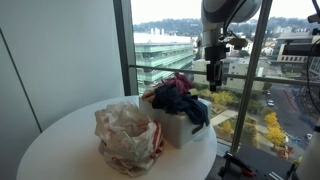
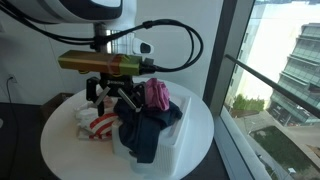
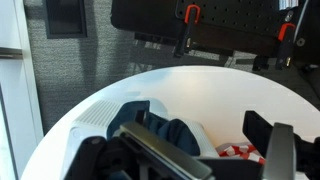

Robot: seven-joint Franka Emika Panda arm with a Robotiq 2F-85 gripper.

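My gripper [image 1: 213,86] hangs in the air above and slightly right of the white bin [image 1: 180,130], its fingers apart and empty. Dark navy cloth [image 1: 181,104] is heaped in the bin and drapes over its front side, with a maroon or pink cloth [image 2: 157,95] beside it. To the left on the table, a crumpled white plastic bag [image 1: 122,130] with red markings stands upright. In the wrist view the dark cloth [image 3: 165,128] lies below the fingers, partly hidden by them.
Bin and bag share a round white table [image 1: 60,150], whose left part is bare. A large window [image 1: 165,50] is behind it. Beyond the table's edge in the wrist view is a dark base [image 3: 230,22] with red-handled clamps [image 3: 187,30].
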